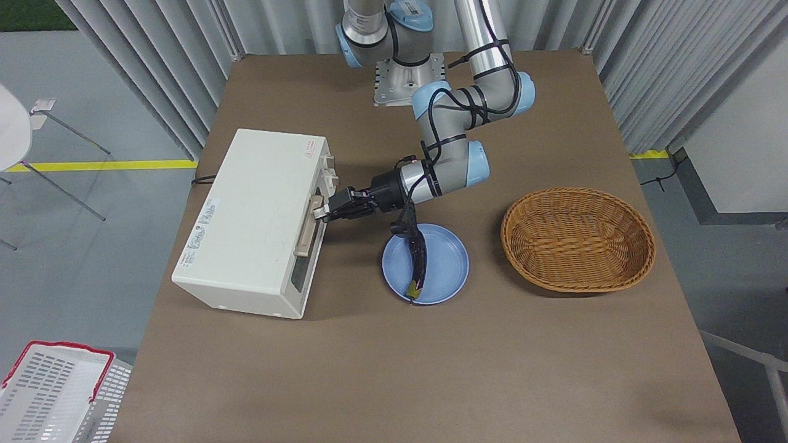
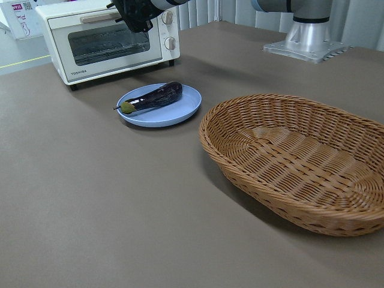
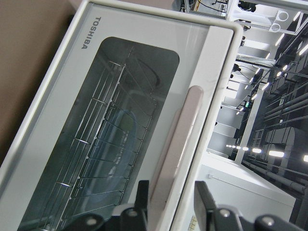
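A white Toshiba toaster oven (image 1: 240,214) stands on the left of the table, its glass door closed. In the wrist view my gripper has its fingers open around the near part of the pale door handle (image 3: 181,139), one finger either side; whether they touch it I cannot tell. A dark purple eggplant (image 2: 156,97) with a green stem lies on a blue plate (image 1: 450,266), below and beside my arm.
A wicker basket (image 1: 577,240) sits empty on the right of the table (image 1: 443,369). The front of the table is clear. The arm's base (image 2: 306,48) stands at the back.
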